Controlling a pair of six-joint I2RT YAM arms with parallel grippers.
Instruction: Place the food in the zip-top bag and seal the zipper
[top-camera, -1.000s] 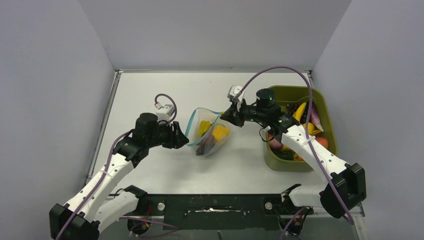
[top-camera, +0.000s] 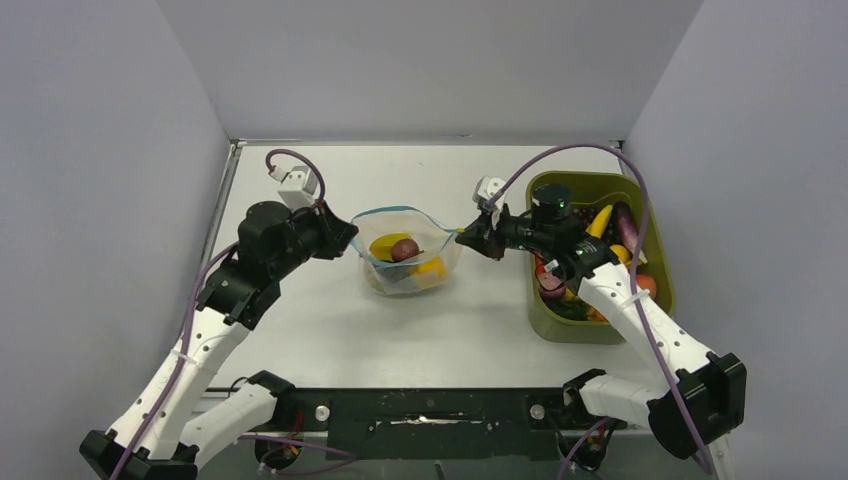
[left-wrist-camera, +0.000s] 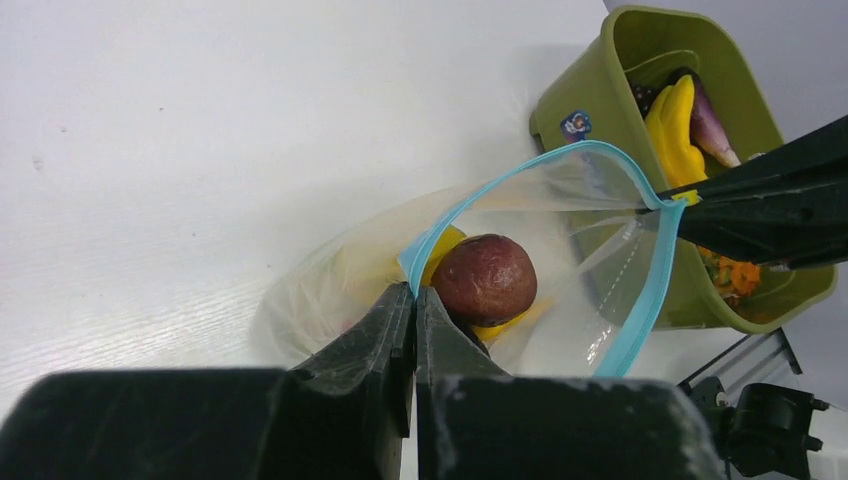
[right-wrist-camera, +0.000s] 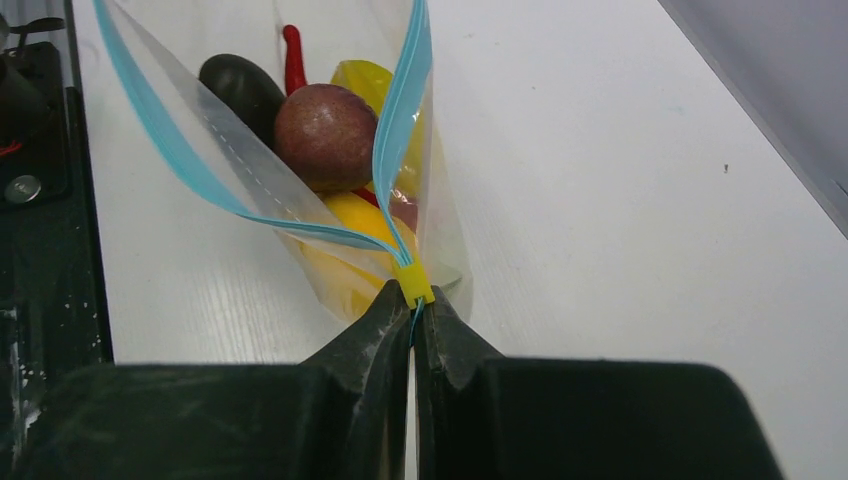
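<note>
A clear zip top bag (top-camera: 410, 283) with a blue zipper rim hangs between my two grippers, its mouth gaping. Inside lie a dark red round item (left-wrist-camera: 486, 280), yellow pieces (right-wrist-camera: 350, 220), a dark oval item (right-wrist-camera: 242, 92) and a red pepper (right-wrist-camera: 293, 58). My left gripper is shut on the blue rim at the bag's left corner. At the opposite corner, my right gripper is shut on the zipper end, with the yellow slider (right-wrist-camera: 412, 281) right at its fingertips. The zipper stands apart between the two corners.
A green bin (top-camera: 566, 328) full of toy food stands at the right, under the right arm. White table (top-camera: 300, 350) around the bag is bare. Grey walls close off the back and sides.
My left gripper has moved left and away from the front edge with its corner of the rim; the right shifted slightly right. The bag's mouth is now stretched wider from side to side.
</note>
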